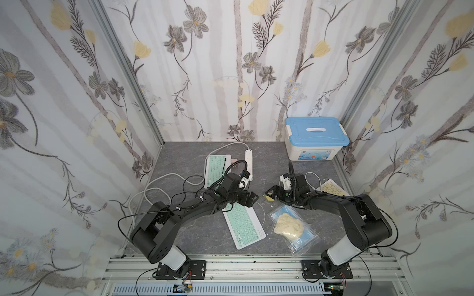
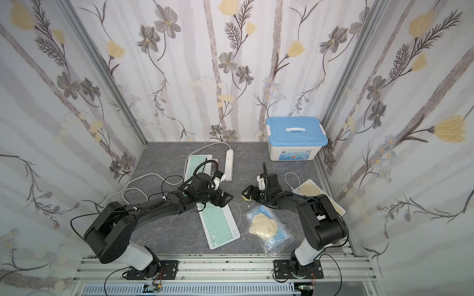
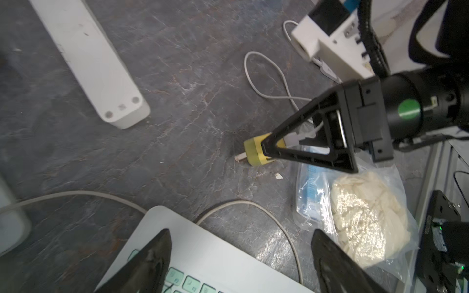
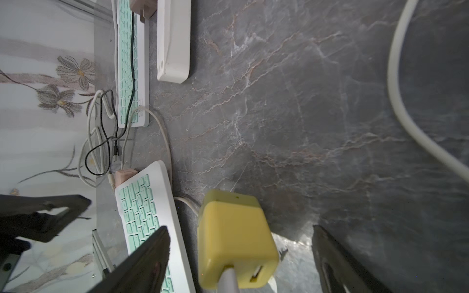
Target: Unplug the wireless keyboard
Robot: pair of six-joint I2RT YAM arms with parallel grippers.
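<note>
A yellow plug block [image 4: 234,234] with a white cable end in it lies on the grey table, between the open fingers of my right gripper. My left gripper stands open above the near white keyboard [image 3: 200,244], to the left of the block, with nothing between its fingers. A second keyboard [image 4: 132,73] lies at the back left beside the power strip [image 3: 92,68]. A cream keyboard [image 2: 311,190] lies at the right.
A bagged lump of dough [image 1: 288,228] lies at the front right. A lidded box [image 1: 316,138] stands at the back right. Cables [image 1: 163,194] loop across the left side.
</note>
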